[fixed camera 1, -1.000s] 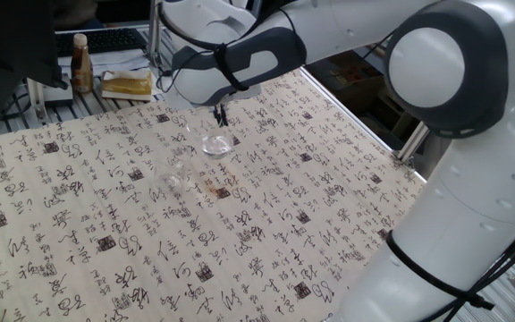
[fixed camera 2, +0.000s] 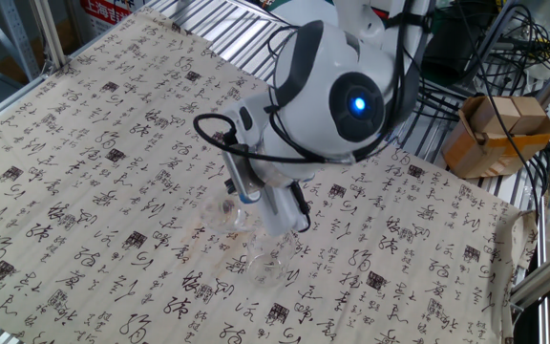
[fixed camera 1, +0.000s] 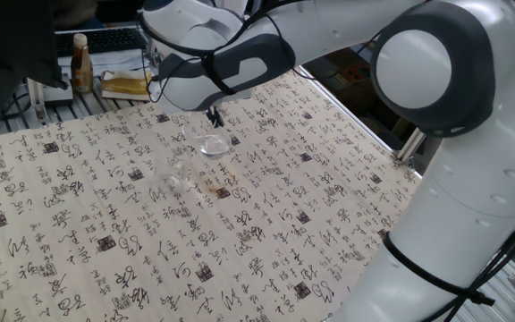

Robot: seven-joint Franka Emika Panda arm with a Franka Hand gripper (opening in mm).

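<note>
A clear, see-through vessel (fixed camera 1: pixel 213 145) is just below my gripper (fixed camera 1: pixel 215 117) in exterior view 1, with the dark fingertips at its upper edge. Whether they grip it or only stand close to it cannot be told. Lower and to the left, a second clear object (fixed camera 1: pixel 176 177) rests on the cloth. Exterior view 2 shows one clear vessel (fixed camera 2: pixel 225 214) beside the hand and another clear object (fixed camera 2: pixel 267 268) on the cloth nearer that camera. From that side, the hand's body hides the fingertips.
A pale cloth (fixed camera 1: pixel 164 259) printed with dark writing covers the table, with a brownish stain near the vessels. At its far edge are a sauce bottle (fixed camera 1: pixel 81 64) and a yellow packet (fixed camera 1: pixel 127 85). A cardboard box (fixed camera 2: pixel 497 137) stands off the cloth. Much of the cloth is bare.
In exterior view 1, the arm and gripper have moved a little to the left. The vessel under the fingertips appears to have shifted slightly left too. The second clear object looks unmoved.
</note>
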